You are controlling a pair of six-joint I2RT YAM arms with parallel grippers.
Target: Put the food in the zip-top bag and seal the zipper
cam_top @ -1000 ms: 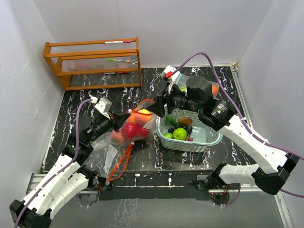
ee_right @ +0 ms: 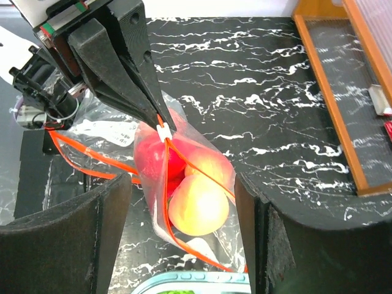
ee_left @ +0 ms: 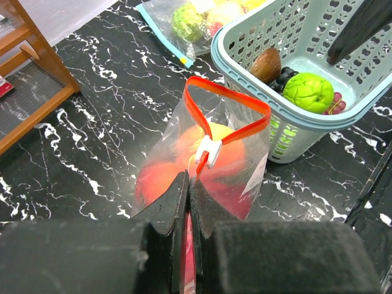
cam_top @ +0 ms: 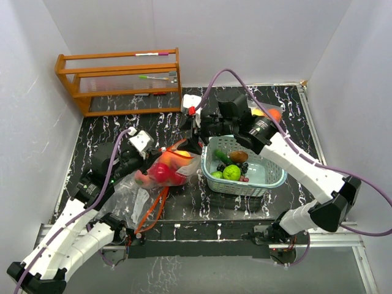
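Observation:
A clear bag [cam_top: 169, 166] with red and orange fruit inside has an orange zipper with a white slider [ee_left: 208, 152]. My left gripper [cam_top: 156, 153] is shut at the bag's top by the slider, pinching the zipper strip in its fingertips. My right gripper [cam_top: 191, 139] stands open above the bag's right end, over the zipper's loop, with the bag's fruit and zipper visible between its fingers but not held. A light basket [cam_top: 269, 180] to the right holds a green fruit [ee_left: 308, 92], grapes and other produce.
A wooden rack [cam_top: 131, 113] stands at the back left. Another bag with food [ee_left: 190, 27] lies behind the basket. Loose clear bags with orange zippers lie at the front left. Walls enclose the counter on the sides and back.
My right gripper has moved left toward the bag and the left gripper. My left arm and the bag's top have shifted slightly.

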